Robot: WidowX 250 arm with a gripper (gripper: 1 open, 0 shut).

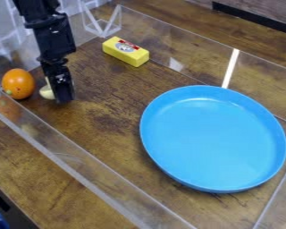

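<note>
My black gripper (pixel 58 88) reaches down from the top left, low over a pale object (pixel 46 92) that it largely hides. I cannot tell whether the fingers hold it. An orange fruit (pixel 18 83) lies just left of the gripper. A yellow sponge-like block (pixel 126 51) lies to the upper right, and a large blue plate (pixel 213 139) is on the right.
The wooden table (pixel 97 170) is bare in the middle and front. Clear panel edges run along the left side and the right of the workspace.
</note>
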